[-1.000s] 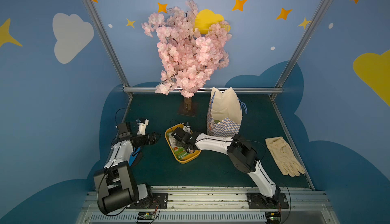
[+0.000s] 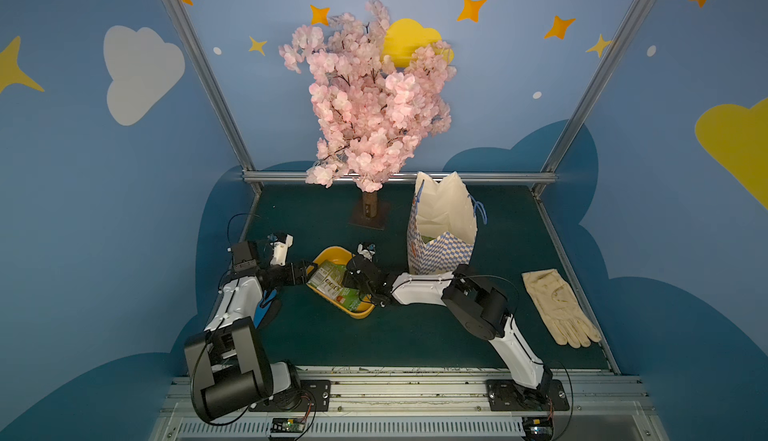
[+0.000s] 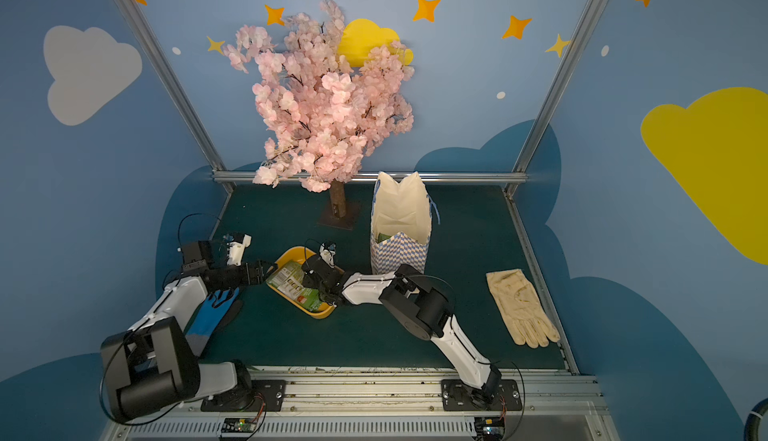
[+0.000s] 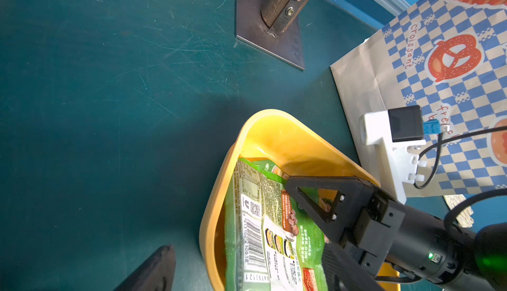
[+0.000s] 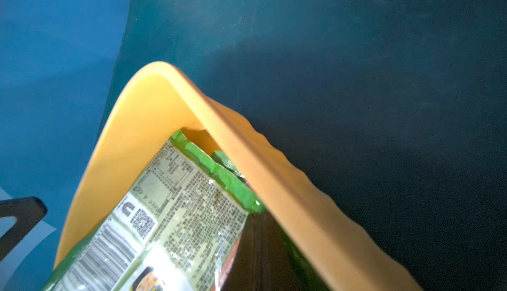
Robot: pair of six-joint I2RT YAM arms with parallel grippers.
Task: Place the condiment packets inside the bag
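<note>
A yellow tray point(image 2: 364, 309) holds green condiment packets point(image 4: 264, 227), printed side up. My left gripper is open at the tray's left side, its fingers apart along the bottom of the left wrist view. My right gripper point(image 3: 308, 281) reaches into the tray over the packets; in the left wrist view its black fingertip rests against the top packet. Whether it is shut is hard to see. The paper bag point(image 2: 440, 253), blue-checked with a white inside, stands upright behind and right of the tray, with something green low inside.
A blossom tree on a metal base point(image 2: 369, 221) stands at the back. A beige glove point(image 3: 520, 309) lies at the right. A blue object point(image 3: 212, 313) lies under the left arm. The back corners are clear.
The tray has moved leftward, toward my left gripper, and turned somewhat. My right gripper has shifted slightly with it; the left arm stays nearly in place.
</note>
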